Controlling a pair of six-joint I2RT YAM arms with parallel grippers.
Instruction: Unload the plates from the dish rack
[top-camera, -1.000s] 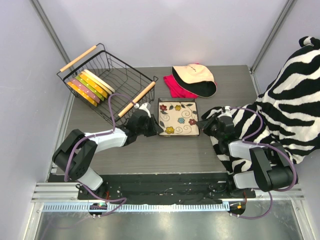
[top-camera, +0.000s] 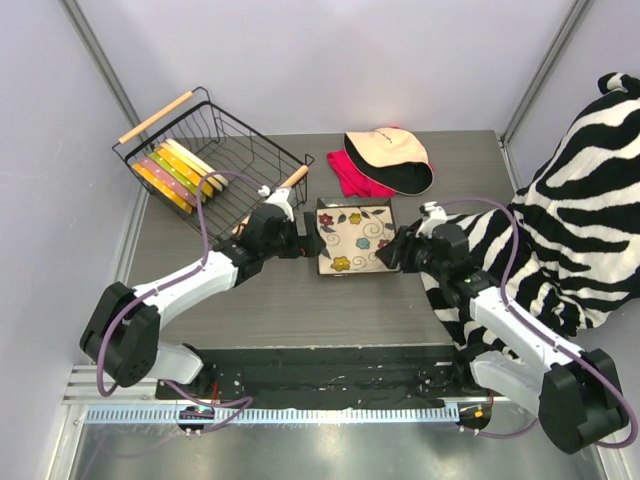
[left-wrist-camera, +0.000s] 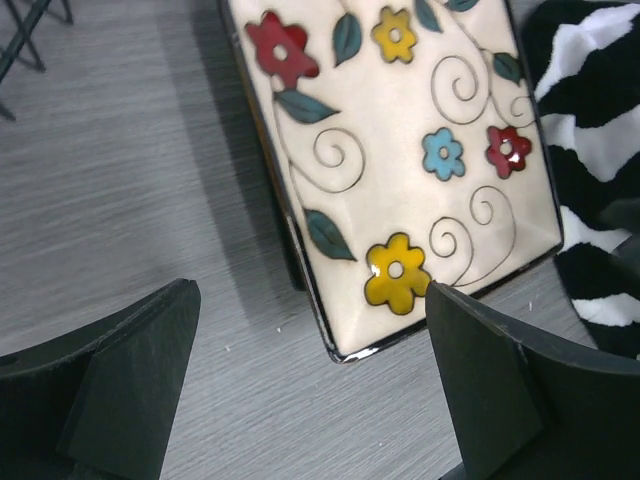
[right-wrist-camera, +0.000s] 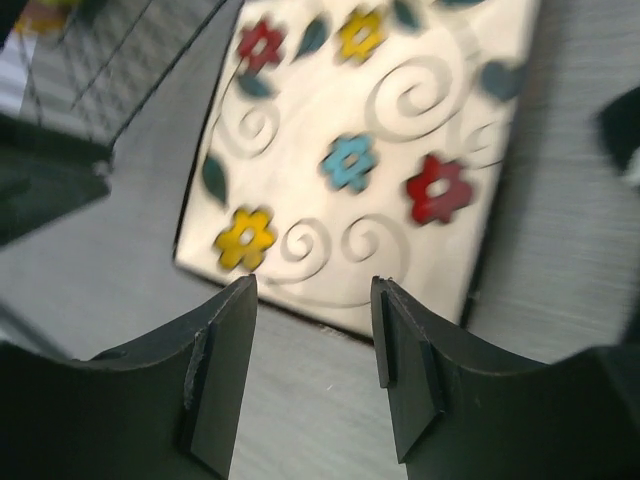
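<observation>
In the top view a black wire dish rack with wooden handles holds several coloured plates at the upper left. A square cream floral plate lies on the grey table at the centre. My left gripper stands open at that plate's left side, with nothing between its fingers. My right gripper is part open just at the plate's right, over its near edge in the wrist view, holding nothing.
A beige-black cap and red cloth lie behind the plate. A zebra-striped fabric fills the right side. The table's front is clear.
Both arms have shifted upward. The left gripper has lifted slightly leftward from the plate; the right one has moved in over the plate's right edge.
</observation>
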